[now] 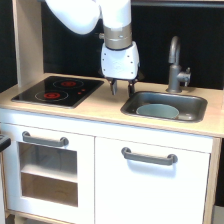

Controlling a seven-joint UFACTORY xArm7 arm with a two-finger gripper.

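The white robot arm hangs from the top of the view, its gripper (121, 86) low over the wooden counter (100, 111), between the black stovetop and the sink. Its small dark fingers are apart, with a gap between them. A teal plate (157, 111) lies in the dark sink (192, 108), to the right of the gripper.
The black stovetop (57, 92) with red rings is on the left of the counter. A grey faucet (175, 65) stands behind the sink. Below are white cabinet doors with grey handles and an open shelf. The counter between stove and sink is clear.
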